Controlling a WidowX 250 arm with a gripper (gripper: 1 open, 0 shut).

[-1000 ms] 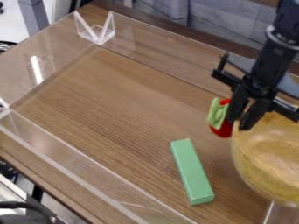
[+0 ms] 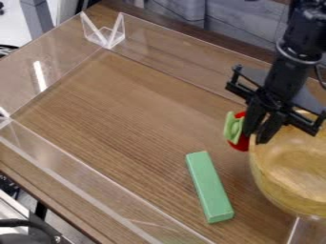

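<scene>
My gripper [image 2: 250, 130] is at the right, shut on a small red and green object [image 2: 235, 132], held beside the left rim of a wooden bowl [image 2: 287, 176]. The black arm above hides part of the bowl's far side. A long mint-green block [image 2: 209, 186] lies on the table below and left of the gripper.
The wooden table [image 2: 102, 114] is largely bare to the left. A clear plastic holder [image 2: 105, 29] stands at the back left. Cables and dark items lie beyond the table's left edge.
The arm and gripper have shifted slightly, with the red and green object still held at the bowl's edge. The mint block looks unmoved, but the bowl has shifted slightly.
</scene>
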